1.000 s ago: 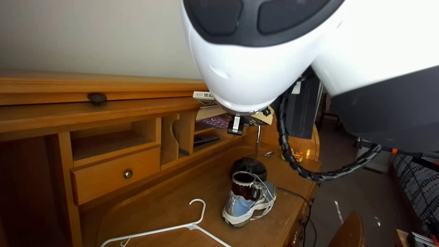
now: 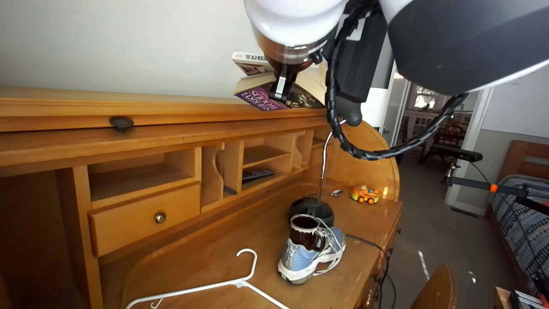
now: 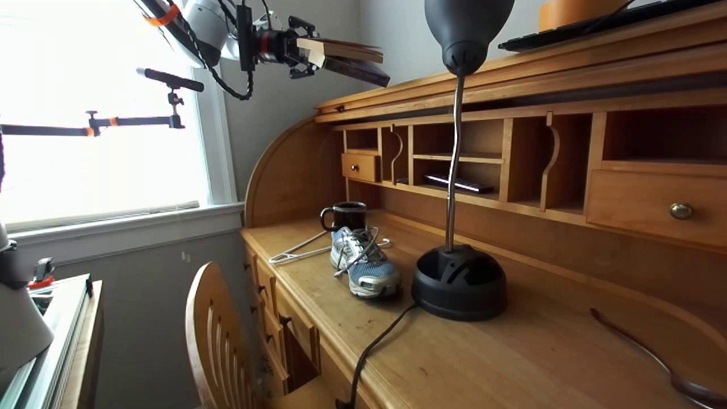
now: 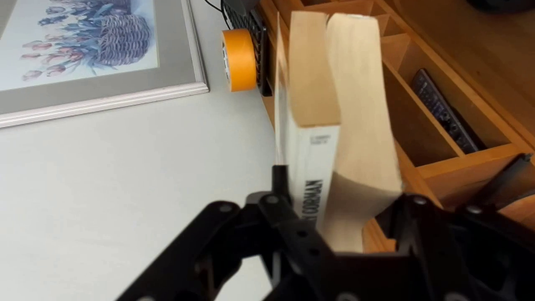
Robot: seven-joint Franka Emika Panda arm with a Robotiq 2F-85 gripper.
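Note:
Two paperback books are gripped together by my gripper [image 3: 303,51], whose fingers are shut on them. One is the white-spined book [image 4: 313,165], the other the purple-covered book [image 2: 262,99]. In the wrist view the page edges [image 4: 358,100] of the thicker one face the camera, and the fingers press from both sides. Exterior view 2 has the books [image 3: 354,58] hanging tilted in the air, out in front of and a little above the left end of the desk's top ledge [image 3: 381,99].
On the desk stand a black lamp [image 3: 460,286], a blue-grey shoe [image 3: 364,262] and a dark mug [image 3: 349,215]; a white hanger [image 2: 240,282] lies nearby. Orange tape [image 4: 240,60] and a keyboard [image 4: 261,45] occupy part of the top ledge. A framed picture [image 4: 100,45] is on the wall.
The arm has risen with both books still in the gripper. They were in front of the cubbyholes in exterior view 1 and now appear level with the top ledge.

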